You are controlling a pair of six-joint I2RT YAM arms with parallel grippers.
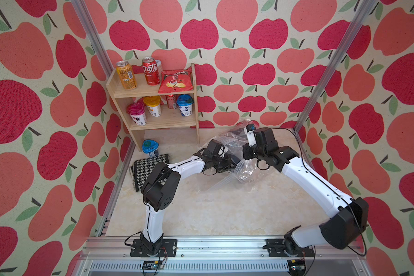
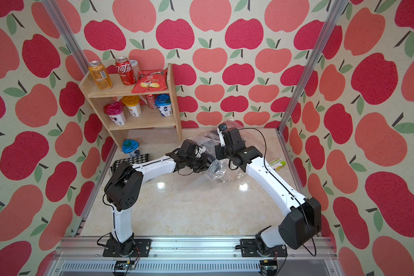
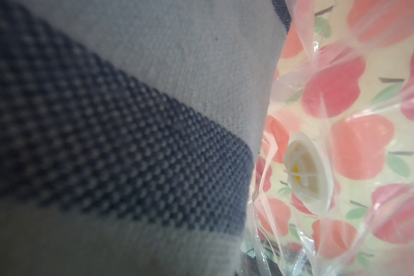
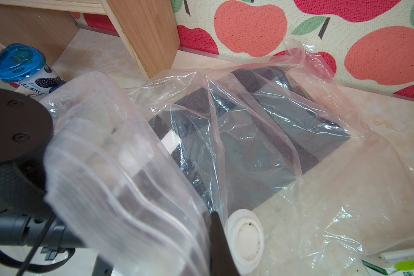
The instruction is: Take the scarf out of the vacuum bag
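The grey scarf with dark blue bands point(image 3: 147, 156) fills the left of the left wrist view, very close to the lens. Through the clear vacuum bag point(image 4: 381, 184), the right wrist view shows more of the scarf point(image 4: 257, 156) lying flat inside. My left gripper point(image 1: 231, 162) is shut at the bag's open mouth, against the scarf; its fingertips are hidden, so whether cloth lies between them does not show. The bag's raised, ridged edge point(image 4: 124, 184) runs to my right gripper point(image 1: 248, 151), which is shut on this film; one dark finger point(image 4: 220, 248) shows.
A white valve cap point(image 4: 246, 239) sits on the bag. At the back left stands a wooden shelf point(image 1: 156, 123) with cans and cups. A blue-lidded cup point(image 1: 150, 147) and a checked cloth point(image 1: 149, 170) lie left of the left arm. The front table point(image 1: 225, 211) is clear.
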